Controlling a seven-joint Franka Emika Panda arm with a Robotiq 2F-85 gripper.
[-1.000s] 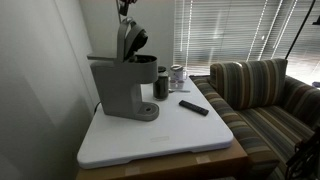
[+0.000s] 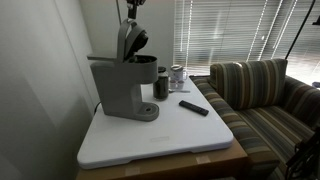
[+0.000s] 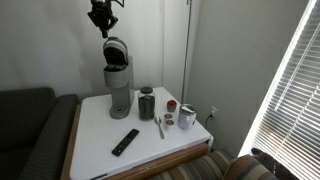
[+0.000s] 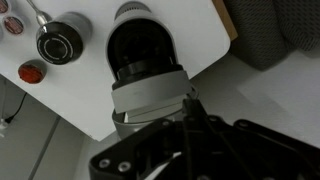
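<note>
A grey coffee maker (image 2: 124, 90) stands on the white table, its lid (image 3: 115, 48) raised and the top chamber uncovered. My gripper (image 3: 103, 30) is just above the raised lid; in exterior view 1 only its lower end shows, at the top edge. From the wrist view, the coffee maker (image 4: 150, 92) lies ahead of the gripper, whose fingers are dark and close together beside the lid. Nothing shows between them. Whether they touch the lid is hard to tell.
Right of the coffee maker stand a dark jar (image 3: 147, 104) and a white mug (image 3: 186, 117), with a spoon (image 3: 159, 128) and small pods (image 3: 169, 119) between. A black remote (image 3: 125, 142) lies in front. The table (image 3: 90, 145) is clear at its front left.
The gripper has shifted slightly to the right at the top of exterior view 1. The coffee maker and the things on the table look unmoved.
</note>
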